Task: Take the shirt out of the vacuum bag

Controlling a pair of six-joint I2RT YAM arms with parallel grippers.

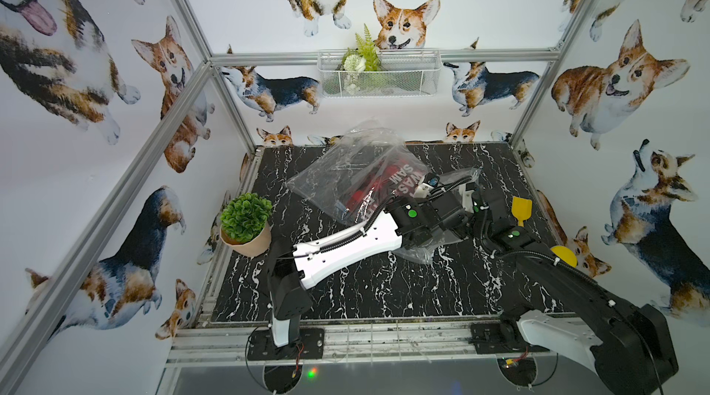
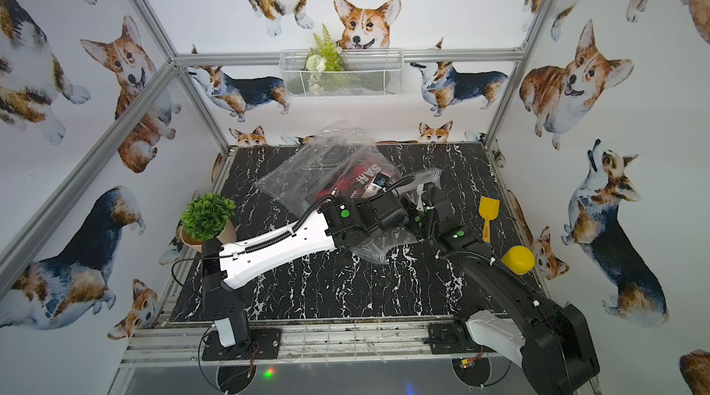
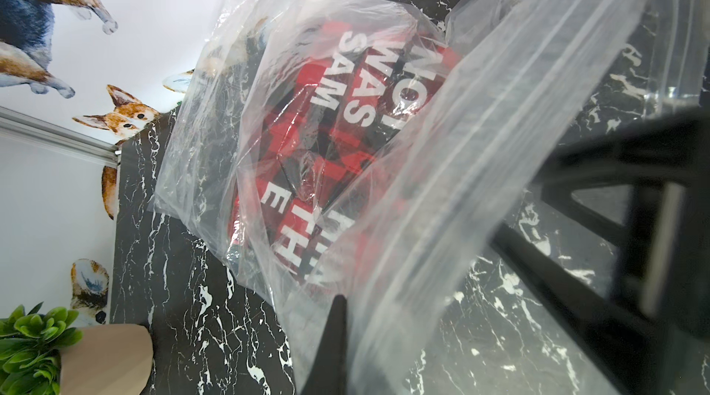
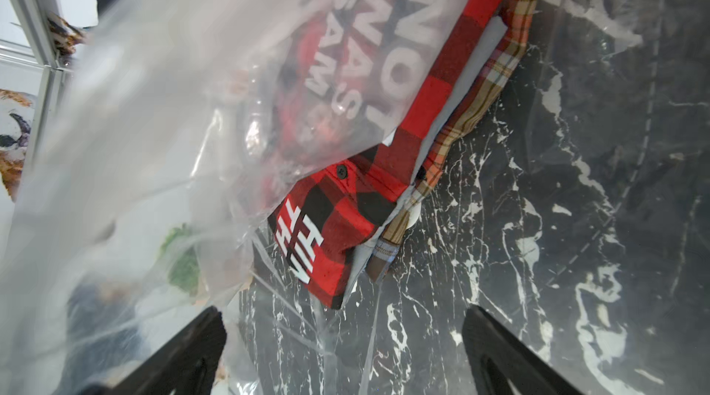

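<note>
The clear zip bag (image 1: 325, 173) lies on the dark marble table (image 2: 222, 262). The red-and-black plaid shirt (image 4: 340, 225) with white letters is inside, its folded side visible in the right wrist view, with the bag's film raised over it. My left gripper (image 1: 455, 199) is at the bag's right side, its fingers shut, apparently on the zip edge film, partly hidden in the left wrist view. My right gripper stands open beside it, low at the bag's mouth, facing the shirt.
A potted plant (image 1: 246, 221) sits at the left. A yellow scraper (image 1: 521, 210) and a yellow round object (image 2: 518, 259) lie at the right. A wire basket (image 2: 340, 73) hangs on the back frame.
</note>
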